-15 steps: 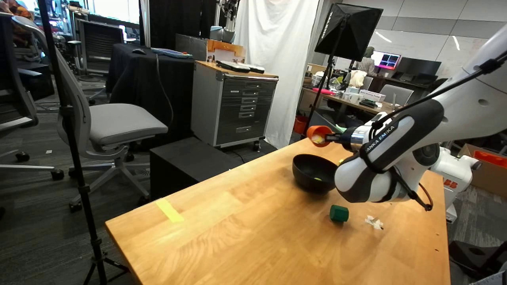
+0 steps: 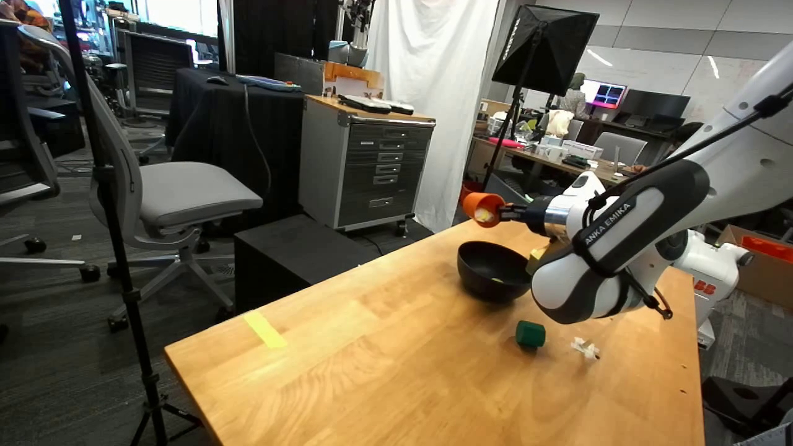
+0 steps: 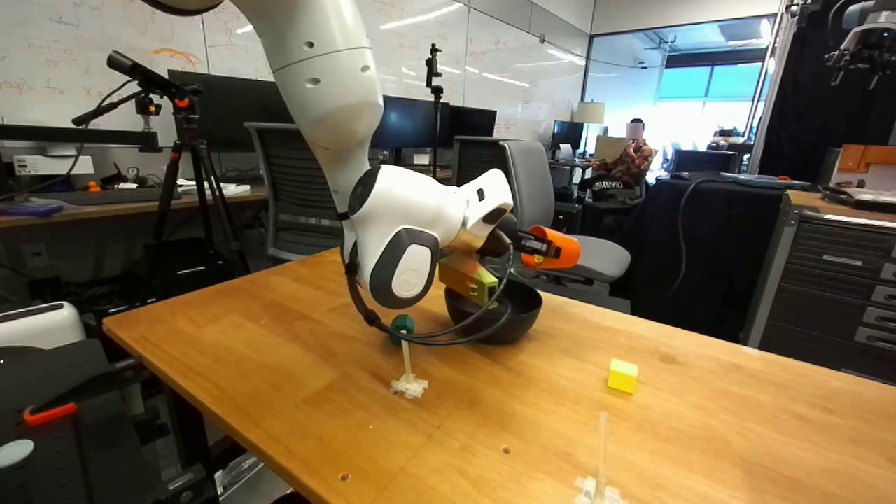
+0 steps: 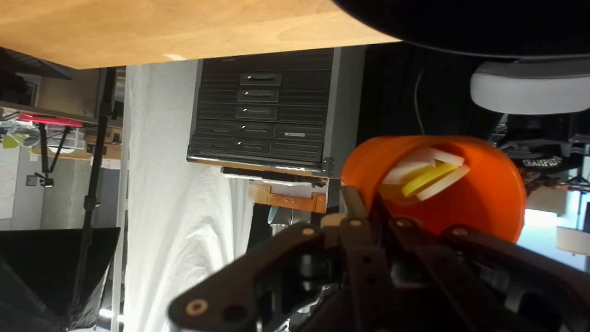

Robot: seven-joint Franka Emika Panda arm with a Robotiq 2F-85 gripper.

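An orange cup [image 2: 476,203] is held in the air by its rim, tipped well onto its side, above and behind the black bowl [image 2: 483,271]. My gripper is shut on the cup's wall. In the wrist view the mouth of the orange cup [image 4: 486,193] shows yellow and white pieces [image 4: 428,174] inside it. The black bowl [image 3: 512,315] stands upright on the table in exterior view 2, below the cup. A small light piece lies inside the bowl in exterior view 1; the rest of its inside is hidden.
A green block [image 2: 531,334] lies on the table in front of the bowl. A yellow cube [image 3: 622,376] sits apart in exterior view 2. Thin sticks with taped bases [image 3: 409,386] stand on the wooden table [image 2: 357,357]. Its left half is clear.
The gripper and cup have moved left and slightly up in exterior view 1, and the wrist has turned a little. The bowl and the green block stay in place.
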